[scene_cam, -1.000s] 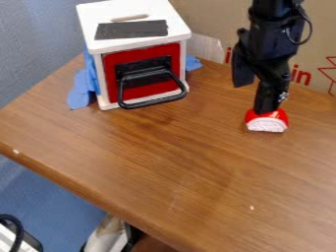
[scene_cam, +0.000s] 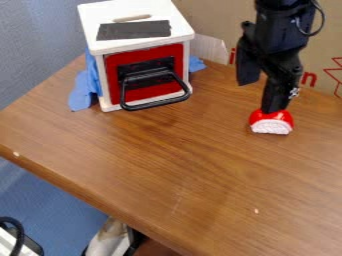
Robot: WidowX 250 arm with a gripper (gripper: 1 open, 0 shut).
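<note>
A small red object with a white front [scene_cam: 271, 124] lies on the wooden table at the right. My black gripper [scene_cam: 278, 99] hangs directly over it, its tip at or just above the object's top; whether the fingers are open or shut I cannot tell.
A white toy oven with a red front and black handle [scene_cam: 147, 68] stands at the back left, a blue cloth [scene_cam: 82, 92] beside it. Cardboard [scene_cam: 211, 15] backs the table. The wooden table [scene_cam: 147, 170] is clear in front; blue floor shows beyond its left edge.
My gripper now sits slightly higher over the red object, showing more of the red top.
</note>
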